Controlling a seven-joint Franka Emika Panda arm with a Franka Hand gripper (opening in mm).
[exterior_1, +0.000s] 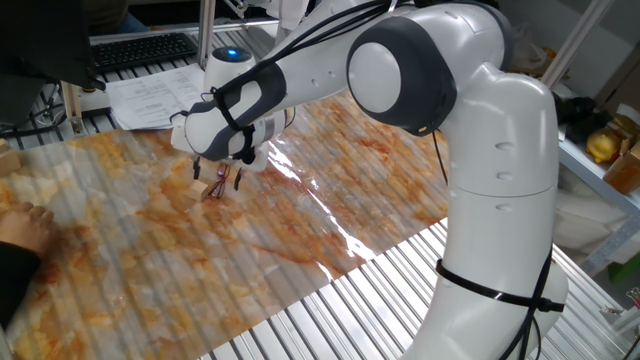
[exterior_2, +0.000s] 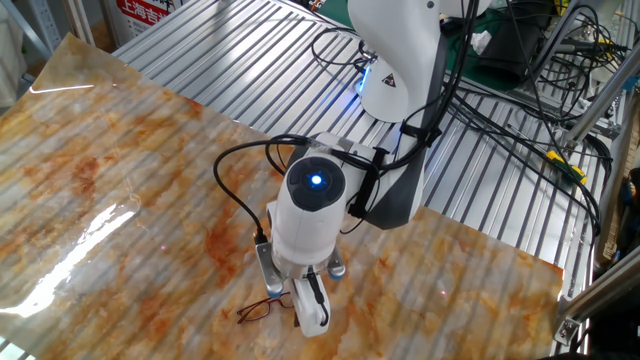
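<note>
In exterior view 1, my gripper (exterior_1: 217, 176) points down over the marbled sheet, its two dark fingers spread wide apart. Glasses with dark reddish frames (exterior_1: 217, 184) lie on the sheet between and below those fingers, and no contact can be made out. A small light wooden block (exterior_1: 199, 190) sits right beside the glasses, near the left finger. From exterior view 2, part of the glasses (exterior_2: 258, 310) shows to the left of the hand. The hand hides the rest of them there, along with the block and most of the fingers.
A person's hand (exterior_1: 27, 228) rests on the left part of the marbled sheet (exterior_1: 130, 270), with another wooden block (exterior_1: 8, 158) behind it. Papers (exterior_1: 155, 97) and a keyboard (exterior_1: 143, 50) lie beyond the far edge. Much of the sheet is bare.
</note>
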